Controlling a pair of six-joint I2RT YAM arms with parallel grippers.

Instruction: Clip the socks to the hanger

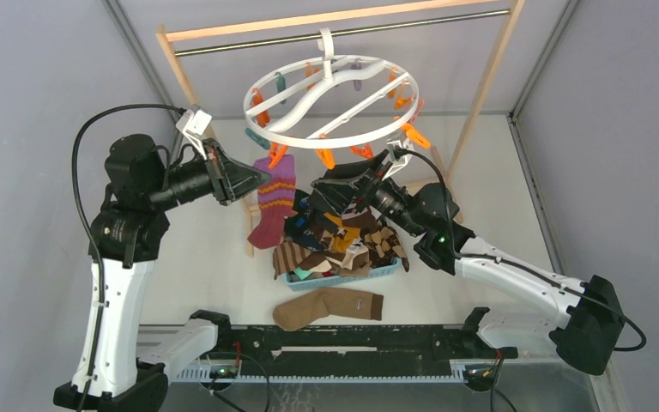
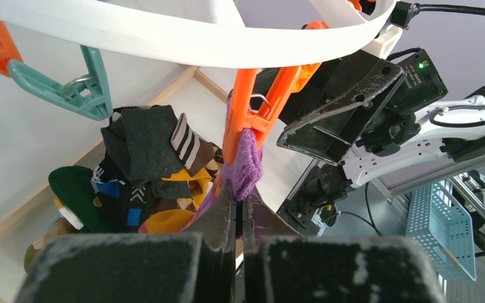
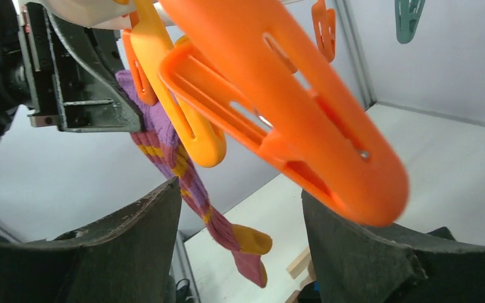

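Note:
A purple sock (image 1: 276,196) with orange stripes hangs from an orange clip (image 2: 246,117) on the white round hanger (image 1: 369,136). In the left wrist view the clip's jaws sit around the sock's bunched purple top (image 2: 247,161). My left gripper (image 1: 266,178) is shut there, its tips pinching the cloth just beside the clip. My right gripper stands open, with no cloth between its fingers. It is apart from the sock, and large orange and yellow clips hang before its camera. The sock's lower part (image 3: 218,224) hangs free.
Below, a blue basket (image 1: 343,279) holds many mixed socks. A brown sock (image 1: 330,306) lies flat before it. Other clips, such as a teal one (image 1: 257,139), hang around the ring. The wooden rack (image 1: 489,73) carries the hanger on its metal bar.

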